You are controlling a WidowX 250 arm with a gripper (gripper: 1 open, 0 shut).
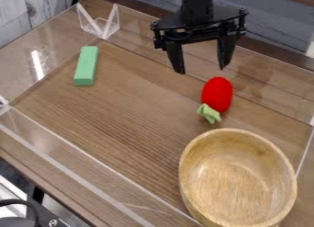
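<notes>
My black gripper (197, 49) hangs over the upper middle of the table, open, with its fingers spread wide apart and nothing seen between them. Below and right of it a red object (218, 93) lies on the wooden table (123, 139), with a small light-green piece (207, 113) at its lower edge. A green block (86, 65) lies at the left. A large tan bowl (237, 175) sits at the front right.
A clear plastic corner piece stands at the back left. A dark cable lies at the bottom left corner. The middle of the table is clear.
</notes>
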